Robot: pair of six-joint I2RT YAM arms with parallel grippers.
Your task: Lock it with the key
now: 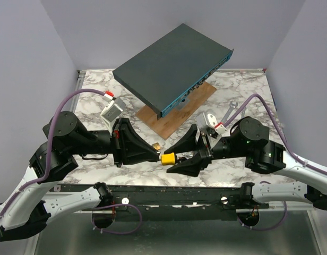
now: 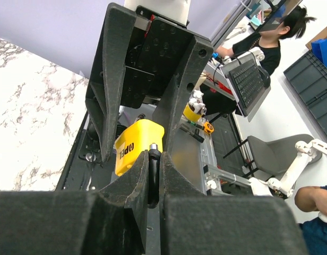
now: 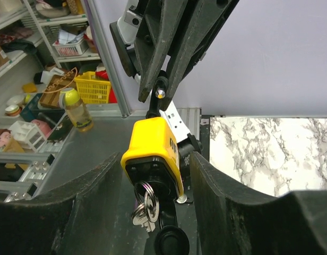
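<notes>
My left gripper is shut on the dark shackle of a yellow padlock (image 2: 139, 143), which it holds up off the table. In the right wrist view the padlock (image 3: 153, 143) shows its dark underside, where a key ring (image 3: 147, 197) with small keys (image 3: 145, 217) hangs. My right gripper (image 1: 179, 156) stands part open, its fingers (image 3: 222, 199) on either side of the padlock's key end. A gap shows between those fingers and the padlock body. Whether a key sits in the keyhole is hard to tell.
A large dark box (image 1: 174, 66) rests above a wooden board (image 1: 150, 125) at the back. A small brass padlock (image 1: 156, 146) lies behind the grippers, and wrenches (image 1: 231, 109) lie at the right. Marble tabletop (image 1: 92, 106) is bare at left.
</notes>
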